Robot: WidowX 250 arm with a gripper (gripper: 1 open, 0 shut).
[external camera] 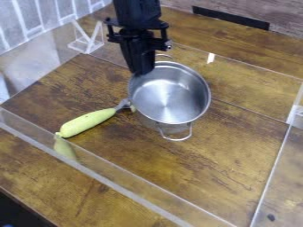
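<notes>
A steel pot (172, 96) with loop handles at its near and far sides sits in the middle of the wooden table. The black gripper (140, 64) reaches down from the top to the pot's far left rim; whether its fingers are open or shut on the rim is not clear. A utensil with a pale yellow-green handle (85, 124) lies at the left. A metal utensil (122, 105) with a yellow-green handle lies beside the pot, its head toward the pot.
Clear transparent walls (282, 177) border the table on the sides and front. The table (190, 182) is bare to the right and in front of the pot.
</notes>
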